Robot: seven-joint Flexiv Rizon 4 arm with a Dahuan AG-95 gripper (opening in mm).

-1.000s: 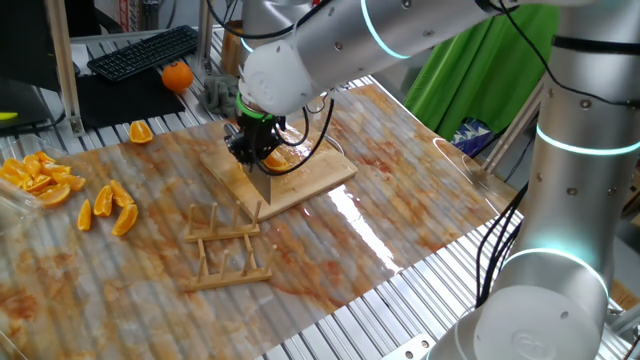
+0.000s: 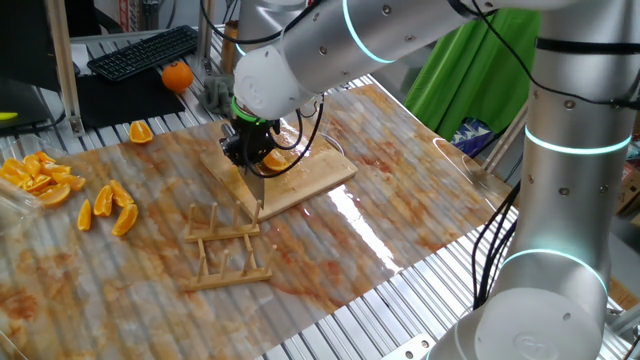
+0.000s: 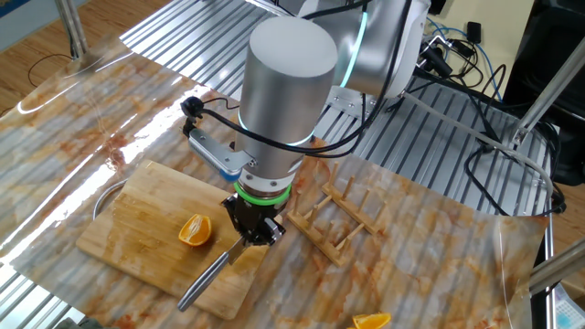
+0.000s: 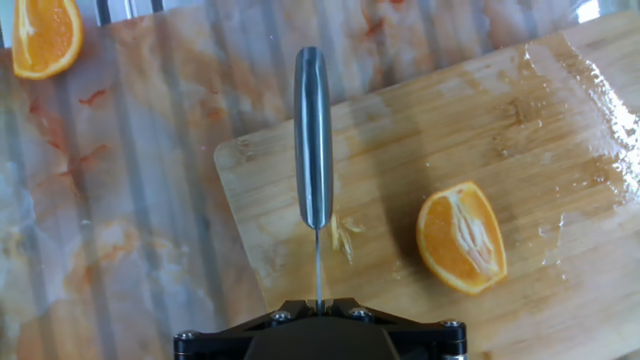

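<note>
A knife with a metal handle is clamped in my gripper, which is shut on it where the thin blade meets the fingers. In exterior view 2 the knife handle slants out from the gripper over the board. The blade points down near the board's left edge in exterior view 1. On the wooden cutting board lies a cut orange piece, apart from the knife and right of it in the wrist view. Whether the blade tip touches the board is hidden.
A wooden peg rack stands just beyond the board's near corner. Several orange wedges lie on the left, with a pile further out. A whole orange rests near the keyboard. The marbled mat's front is clear.
The arm and gripper have shifted slightly left in exterior view 1, carrying the knife along. The orange pieces, board and rack stay where they were.
</note>
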